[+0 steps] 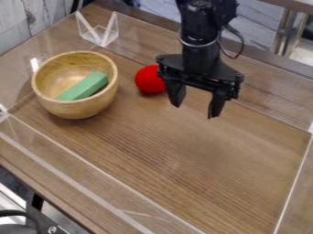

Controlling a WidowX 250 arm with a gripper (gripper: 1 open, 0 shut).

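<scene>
My black gripper [196,99] is in the upper middle of the camera view, above the wooden table [184,183], with its two fingers spread apart and nothing seen between them. A red round object [149,79] sits just left of the gripper, partly behind the arm. A tan bowl [55,101] stands at the left with a green elongated object [84,84] inside it.
A clear V-shaped holder [98,29] is at the upper left. The front and right of the table are clear. A pale panel runs along the upper right edge, and a dark cable lies at the lower left.
</scene>
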